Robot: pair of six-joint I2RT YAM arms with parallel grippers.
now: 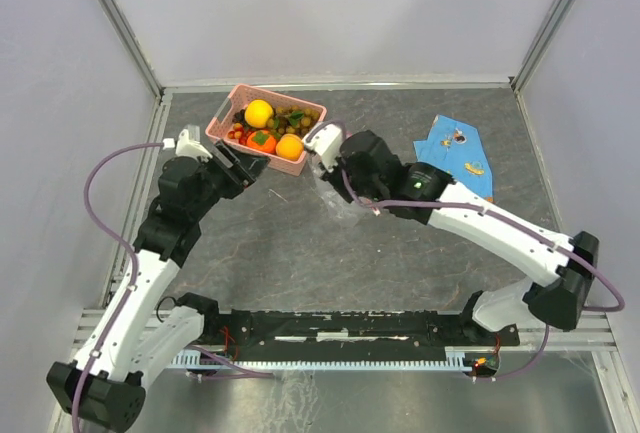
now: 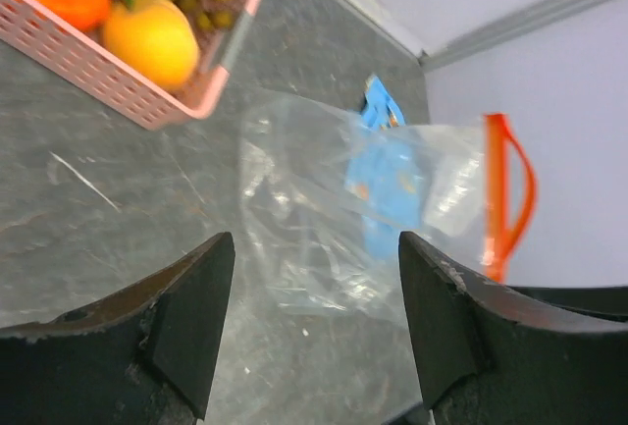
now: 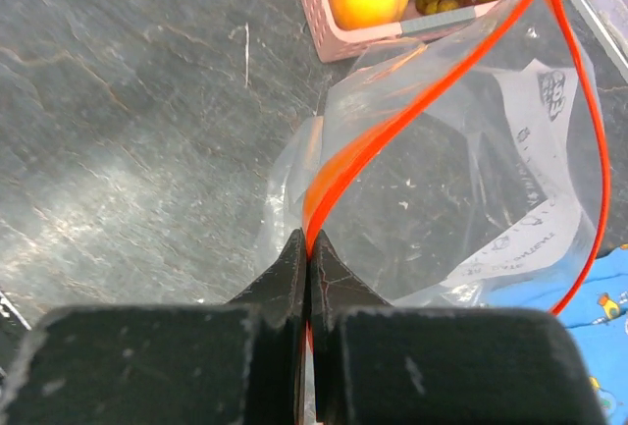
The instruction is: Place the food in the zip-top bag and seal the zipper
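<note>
A clear zip top bag [image 3: 432,170] with an orange rim hangs from my right gripper, which is shut on the rim. In the right wrist view its mouth gapes wide and the bag looks empty; in the top view my right arm hides most of it. My left gripper stands open with nothing between its fingers, beside the basket's near left corner in the top view. The pink basket [image 1: 228,150] holds the food: a yellow fruit [image 1: 258,113], an orange-red one [image 1: 262,141], an orange one [image 1: 289,147] and green grapes [image 1: 307,123].
On the right side of the table lies a blue cloth or sheet [image 1: 455,158] with small printed figures. The basket stands at the back left. Bare grey tabletop [image 1: 300,263] is free in the front middle. Walls close in the sides and back.
</note>
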